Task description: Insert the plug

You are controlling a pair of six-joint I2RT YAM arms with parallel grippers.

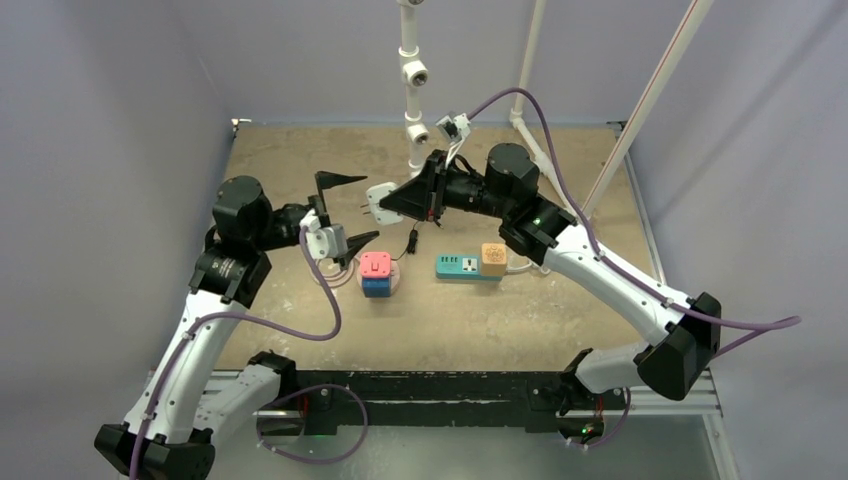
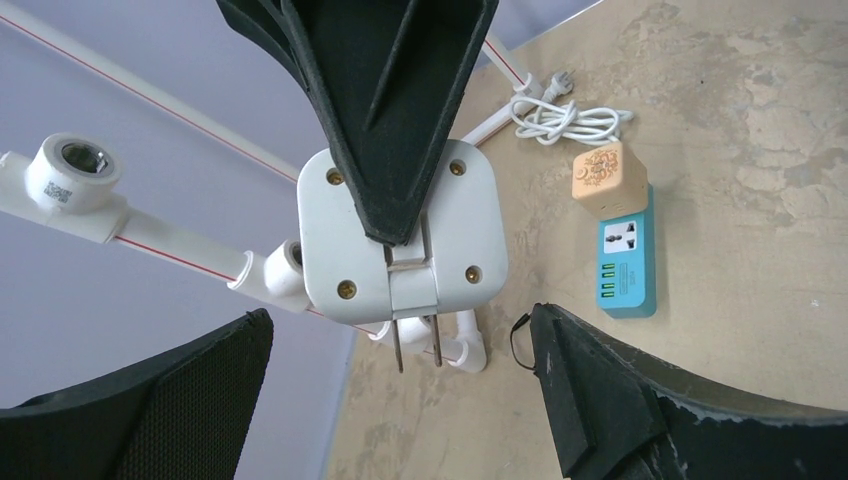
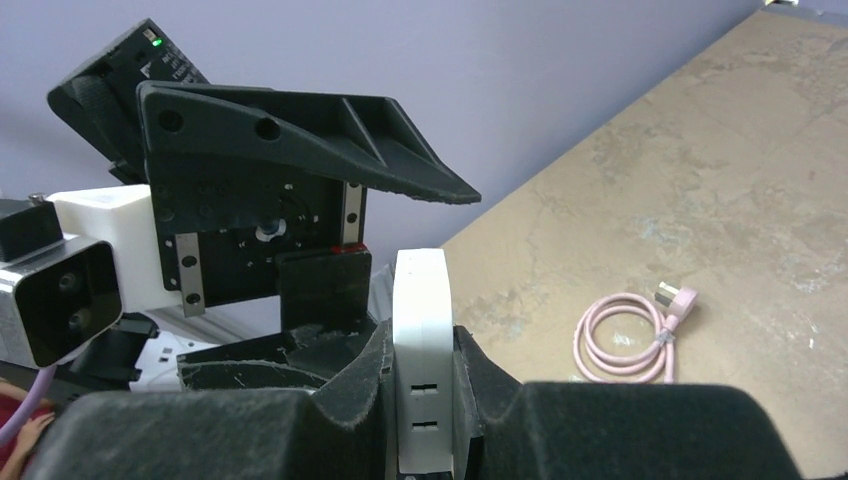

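A white plug (image 2: 462,230) with two metal pins hangs in the air between the arms, gripped by my right gripper, whose black fingers hold it by the body. In the left wrist view its pins point down, into the space between the fingers of my left gripper. That gripper is open and empty, just to the left of the plug in the top view (image 1: 385,200). On the board below stand a teal power strip (image 1: 455,266) with a tan cube (image 1: 493,258) at its right end, and a red-and-blue block (image 1: 376,264).
A coiled pink cable (image 3: 600,340) lies on the board at left, a bundled white cable (image 2: 565,122) beyond the power strip. White pipes stand along the back and right. The front of the board is clear.
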